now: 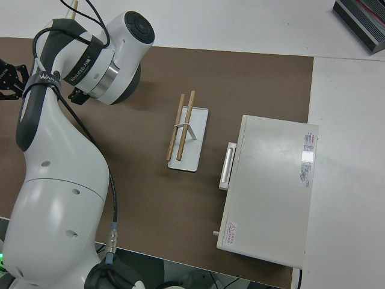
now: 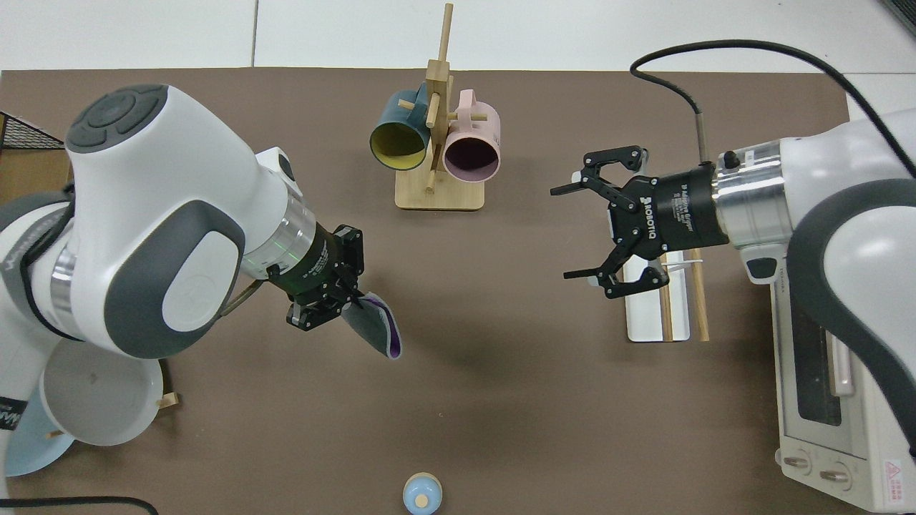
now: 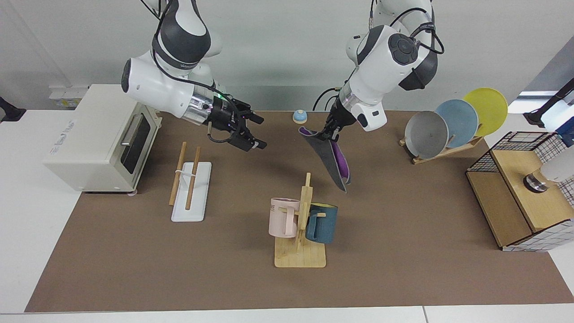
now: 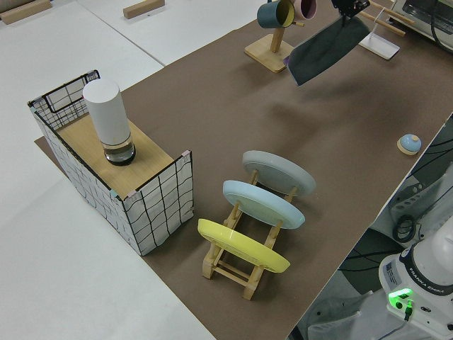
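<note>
My left gripper (image 2: 348,299) is shut on a grey cloth with purple lining (image 2: 373,326), seen in the top view left of centre; the cloth hangs from it, also visible in the left view (image 3: 333,161). My right gripper (image 2: 571,230) stands open at the right, above the mat near the white stand with wooden sticks (image 2: 642,317), with nothing between its fingers.
A mug tree holds a blue mug (image 2: 391,137) and a pink mug (image 2: 472,146) at the back. A plate rack (image 2: 103,403), wire-sided shelf (image 4: 145,159), white oven (image 1: 271,186) and small blue object (image 2: 421,498) surround a clear middle.
</note>
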